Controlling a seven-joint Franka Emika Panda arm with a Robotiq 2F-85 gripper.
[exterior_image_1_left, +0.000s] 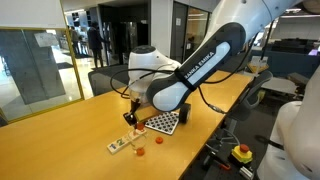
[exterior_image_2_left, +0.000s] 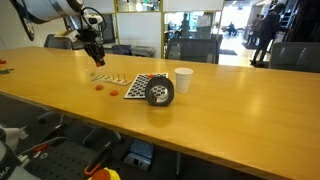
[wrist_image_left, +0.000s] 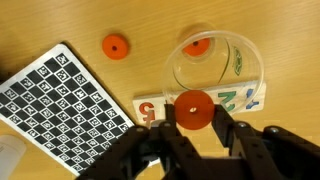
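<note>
An orange-red round piece (wrist_image_left: 194, 110) sits between the fingertips of my gripper, which is shut on it. Below it in the wrist view lies a pale strip (wrist_image_left: 149, 108) with coloured characters, partly hidden by the held piece and the fingers. A clear round rim (wrist_image_left: 213, 40) overlaps the strip; whether it is a cup or a ring I cannot tell. In exterior view 1 the gripper (exterior_image_1_left: 139, 123) hangs above the far end of the strip (exterior_image_1_left: 118, 146), apart from the table.
A loose orange disc (wrist_image_left: 115, 46) lies on the table; another disc (wrist_image_left: 197, 46) shows inside the clear rim. The black-and-white checkered board (exterior_image_2_left: 140, 91) lies beside the strip. A black ring (exterior_image_2_left: 160, 91) and a white cup (exterior_image_2_left: 183, 78) stand beyond. Much of the table (exterior_image_2_left: 240, 125) is bare.
</note>
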